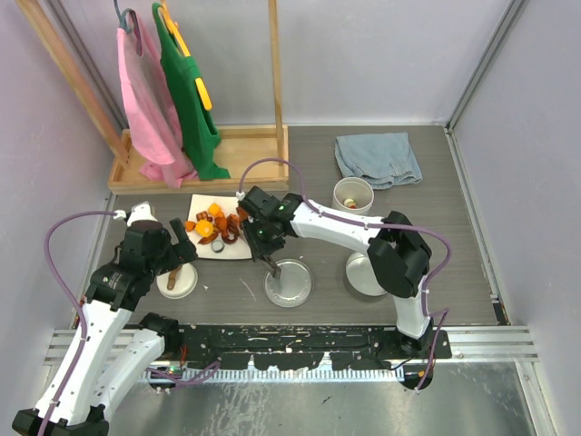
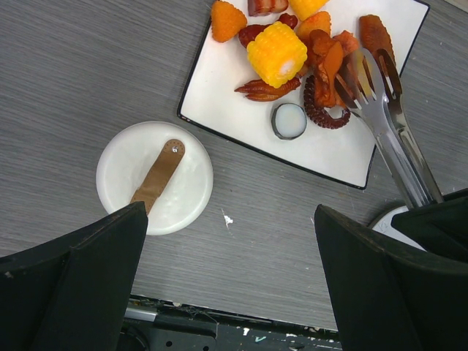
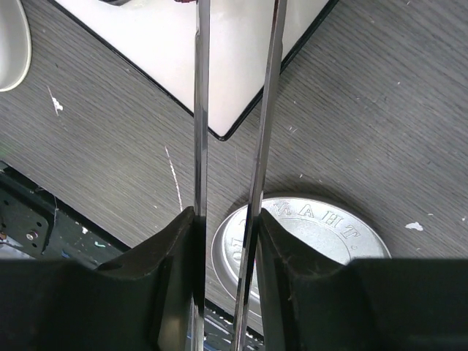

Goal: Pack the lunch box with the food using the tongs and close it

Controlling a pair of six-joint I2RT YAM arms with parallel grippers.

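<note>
Metal tongs [image 2: 395,139] reach from my right gripper, whose fingers press on both tong arms. In the left wrist view their forked ends are over the right side of a white board [image 2: 212,102] with food. Whether they pinch a piece I cannot tell. The board bears yellow corn [image 2: 278,55], orange nuggets [image 2: 227,20], reddish sausage pieces, a dark curled tentacle [image 2: 322,110] and a white round slice [image 2: 289,121]. My left gripper is open and empty above a small white lid with a brown strap handle [image 2: 162,172].
A round silver lid [image 1: 288,283] with raised letters lies below the tongs. Further right are a white plate [image 1: 365,274], a white bowl [image 1: 352,194] with something inside, and a folded blue cloth [image 1: 378,159]. Aprons hang on a wooden rack [image 1: 245,163] at the back left.
</note>
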